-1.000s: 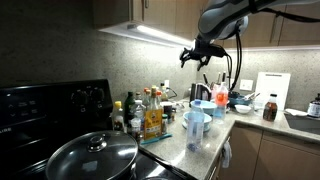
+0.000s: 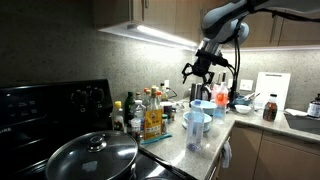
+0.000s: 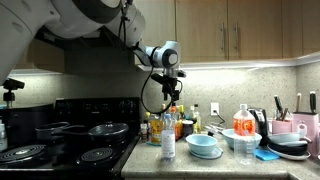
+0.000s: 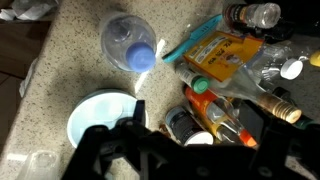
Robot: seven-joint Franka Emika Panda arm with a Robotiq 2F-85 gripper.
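My gripper hangs in the air above the counter, its fingers apart and nothing visible between them. In the wrist view, its dark fingers show at the lower edge, spread wide. Below them stands a clear bottle with a blue cap, also visible as a tall clear bottle near the counter's front. A pale blue bowl rests close to it, and the bowl stack sits to its right in the second exterior view. Several sauce bottles crowd together beside the stove.
A large lidded pan covers part of the black stove. Another large clear bottle stands right of the bowls. Farther right are a knife block and dark plates. Wooden cabinets hang overhead. Bare counter shows in front.
My gripper has come down somewhat and slightly to the right in the first exterior view, with its fingers still apart. The objects on the counter have not moved.
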